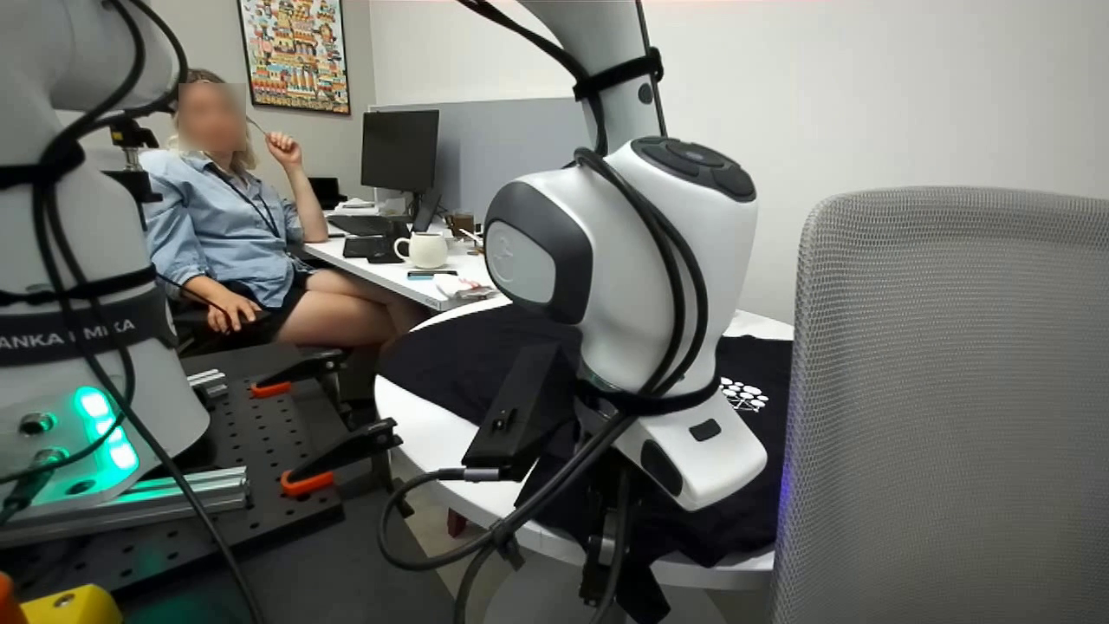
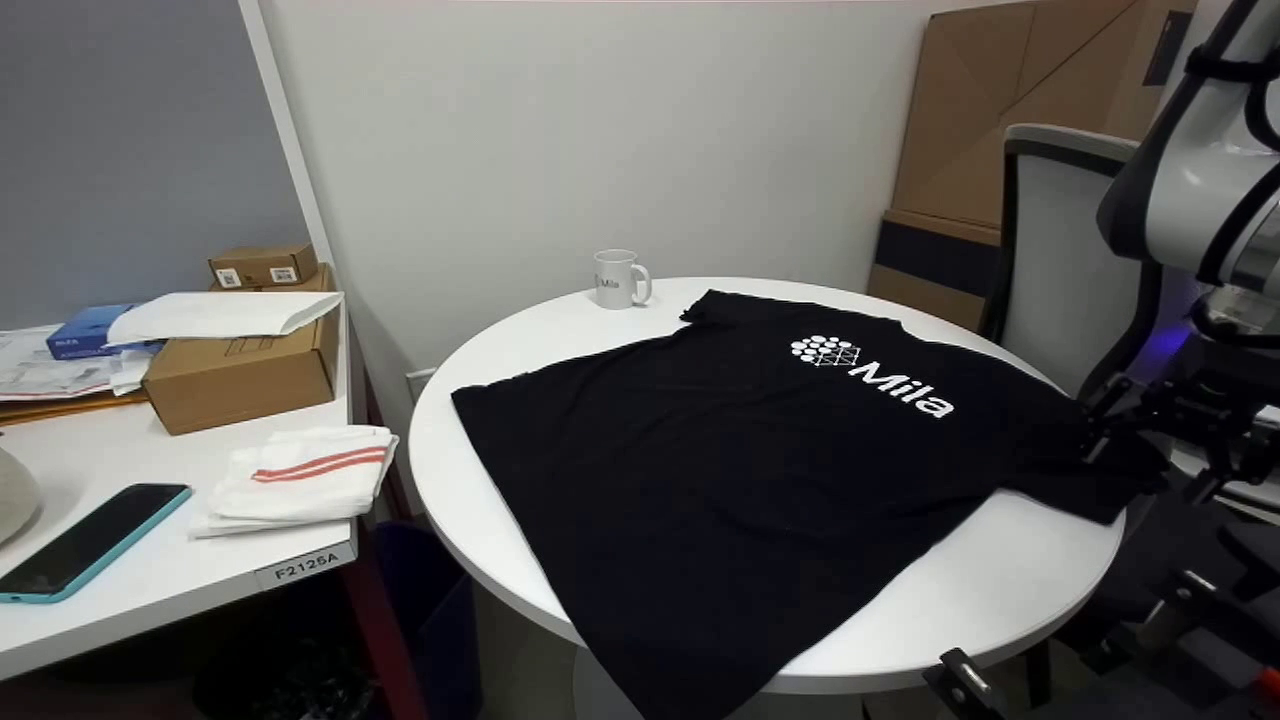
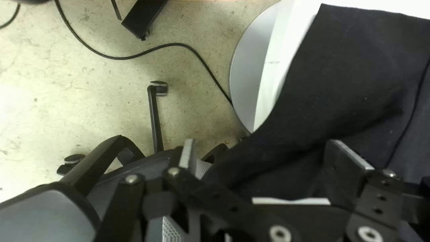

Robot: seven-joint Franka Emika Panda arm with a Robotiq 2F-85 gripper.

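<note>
A black T-shirt (image 2: 720,468) with a white Mila print lies spread over the round white table (image 2: 480,528), its edges hanging past the rim at the front and at the right. In exterior view 2 my gripper (image 2: 1152,446) is at the table's right edge, beside the sleeve there. The wrist view shows the gripper open, its fingers wide apart, with the black cloth (image 3: 334,88) lying below and partly between them. Whether either finger touches the cloth cannot be told. From exterior view 1, the arm's wrist hides part of the shirt (image 1: 468,359).
A white mug (image 2: 615,280) stands at the table's back rim. Close to the right of the arm is a grey mesh chair (image 1: 946,395). A side desk (image 2: 180,612) holds boxes, a folded towel (image 2: 312,474) and a phone (image 2: 90,542). Someone sits behind the robot's base.
</note>
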